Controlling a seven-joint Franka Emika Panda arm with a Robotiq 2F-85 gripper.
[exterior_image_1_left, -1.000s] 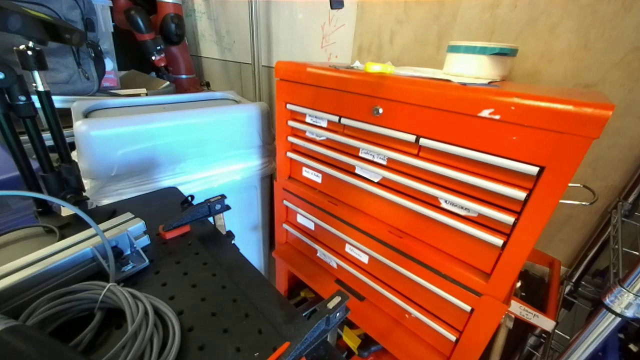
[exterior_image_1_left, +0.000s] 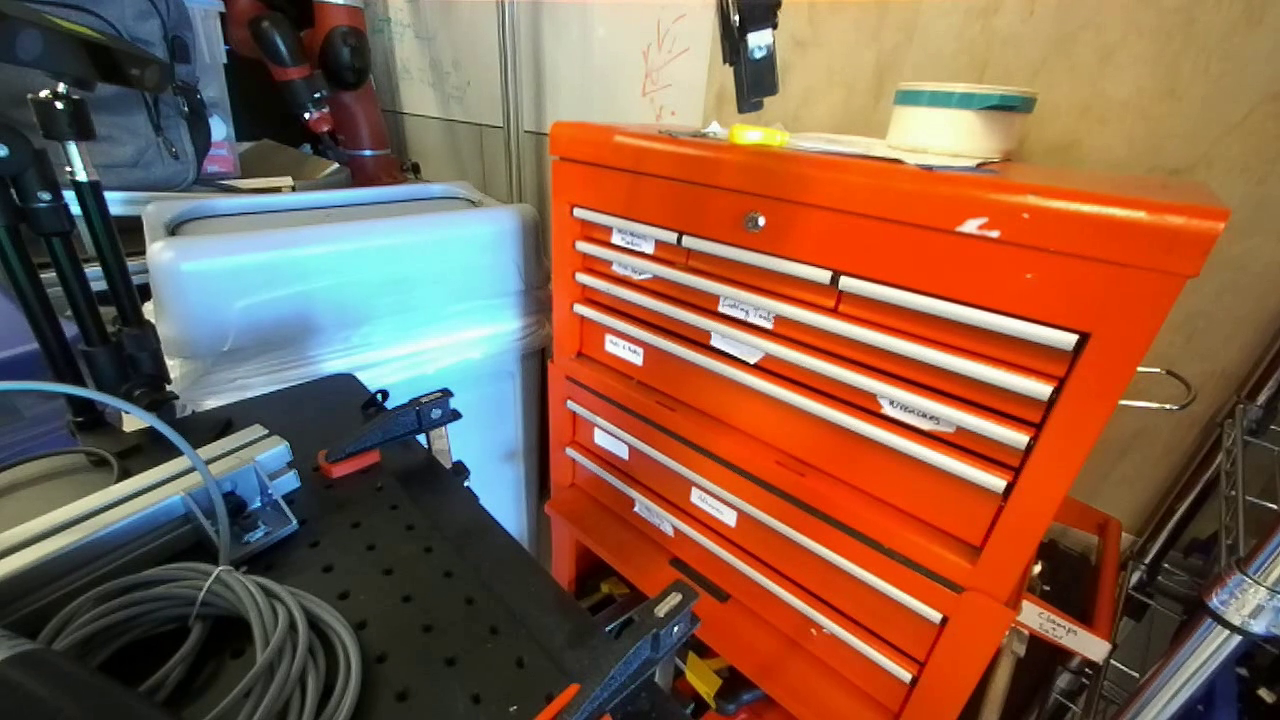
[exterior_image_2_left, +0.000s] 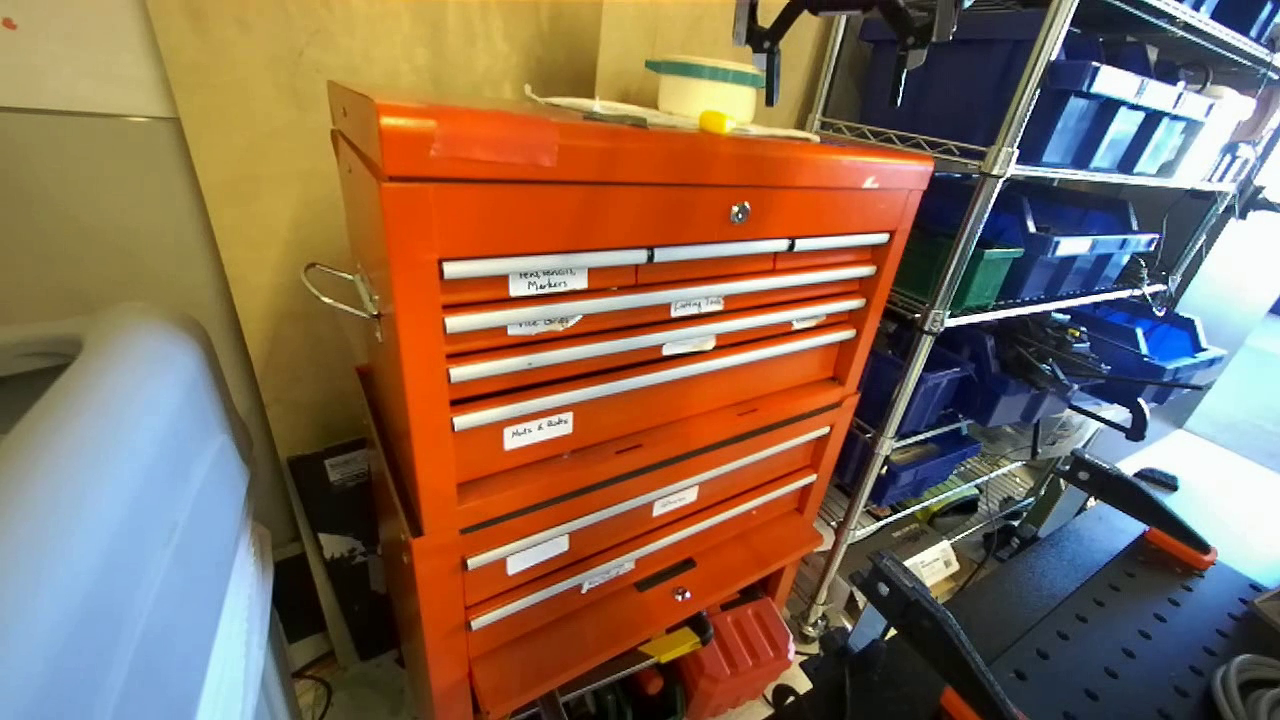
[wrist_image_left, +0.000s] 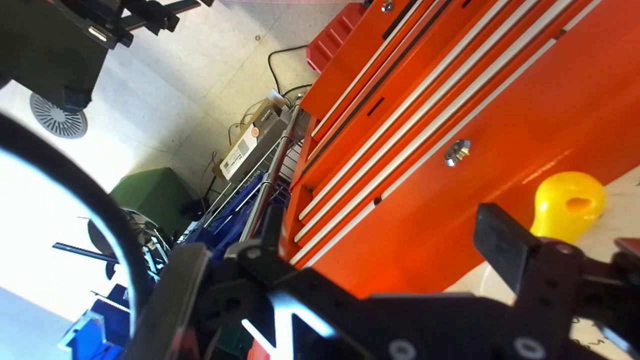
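Observation:
My gripper (exterior_image_2_left: 836, 94) hangs above the orange-red tool chest (exterior_image_2_left: 576, 204), its two black fingers spread wide. Nothing sits between them in the wrist view. A small yellow object (wrist_image_left: 568, 204) lies on top of the chest near its front edge, just beyond one finger (wrist_image_left: 505, 243) in the wrist view. In exterior view 1 the gripper comes down from the top of the picture, above that yellow object (exterior_image_1_left: 758, 136) and apart from it. All the chest's drawers look closed.
A cream tub with a green rim (exterior_image_1_left: 963, 118) stands on the chest beside pale flat sheets. Metal shelving with blue bins (exterior_image_2_left: 1086, 132) rises at one side. A black perforated table (exterior_image_1_left: 420, 540) with clamps is in front, and a large pale case (exterior_image_1_left: 348, 276) stands alongside.
In exterior view 1 my gripper has come lower and shifted right, showing much more of itself over the chest top. The chest and the things on it have not moved.

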